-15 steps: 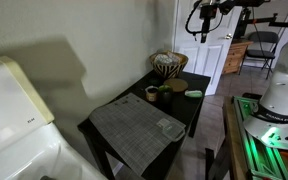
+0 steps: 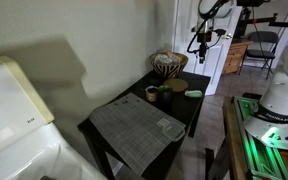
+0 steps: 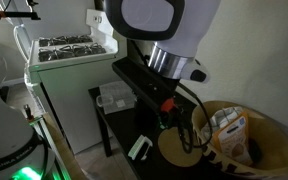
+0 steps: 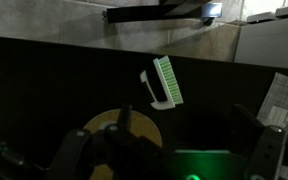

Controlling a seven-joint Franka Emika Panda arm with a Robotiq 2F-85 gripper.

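Observation:
My gripper [image 2: 202, 58] hangs in the air above the far end of the black table, its fingers apart. In the wrist view its dark fingers reach in from the bottom, with nothing visible between them. A white and pale green brush [image 4: 168, 82] lies on the table ahead of the fingertips, clear of them. Beside it is a round tan board [image 4: 106, 122], partly covered by the gripper in that view. The brush [image 3: 141, 148] and the board [image 3: 179, 150] also show below the gripper in exterior view 2.
A wicker basket [image 2: 168, 67] with packets stands at the table's far end, near small dark pots [image 2: 152, 94]. A grey mat [image 2: 134, 132] and a clear plastic container [image 2: 171, 128] occupy the nearer part. A white stove [image 3: 74, 65] stands beyond the table.
Over the last second my gripper has come down toward the table's far end. The brush, board and other things have stayed put.

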